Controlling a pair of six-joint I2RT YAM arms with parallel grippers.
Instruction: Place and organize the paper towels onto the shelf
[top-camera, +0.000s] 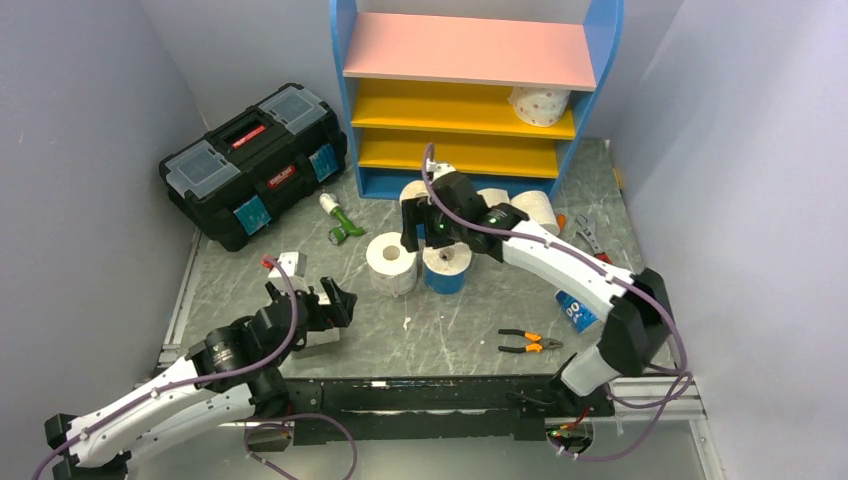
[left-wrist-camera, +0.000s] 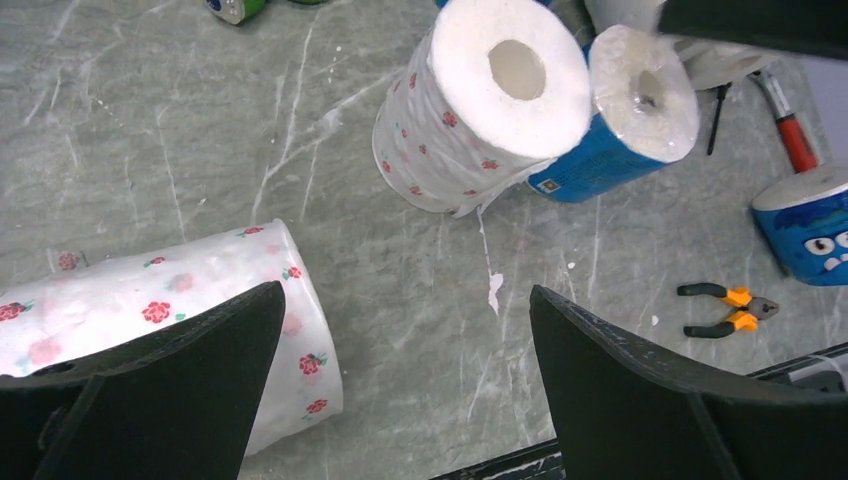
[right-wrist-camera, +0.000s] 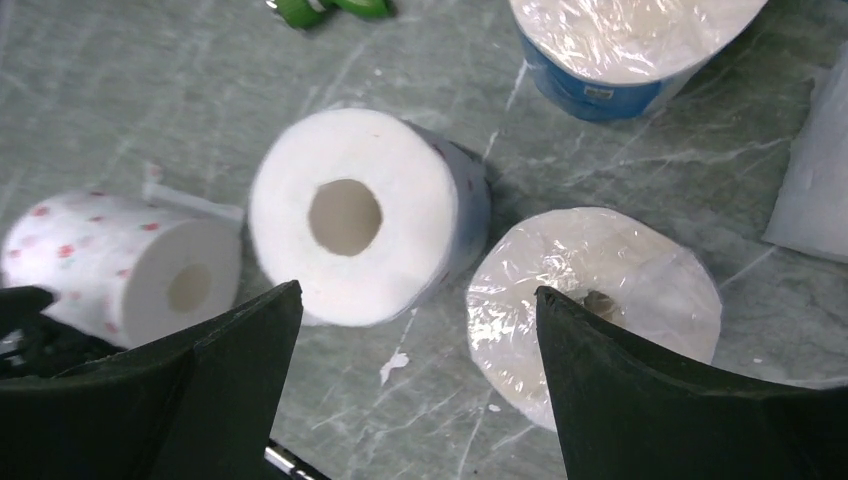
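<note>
In the top view my right gripper (top-camera: 410, 228) is above the central group of rolls, its fingers apart and empty. The right wrist view shows a standing floral roll (right-wrist-camera: 350, 215) ahead of the fingers and a blue-wrapped roll (right-wrist-camera: 600, 300) partly behind the right finger. My left gripper (top-camera: 340, 302) stands open at the front left, over a lying floral roll (left-wrist-camera: 190, 310); nothing is between its fingers. Another roll (top-camera: 540, 105) stands on the upper yellow level of the shelf (top-camera: 430, 105), at its right end. My right arm partly hides the rolls behind it.
A black toolbox (top-camera: 255, 165) fills the back left, beside a green flashlight (top-camera: 343, 218). Orange-handled pliers (top-camera: 530, 341) and a blue item (top-camera: 575, 310) lie at the right front. A wrench (top-camera: 590, 235) lies farther back. The lower yellow level (top-camera: 455, 152) looks clear.
</note>
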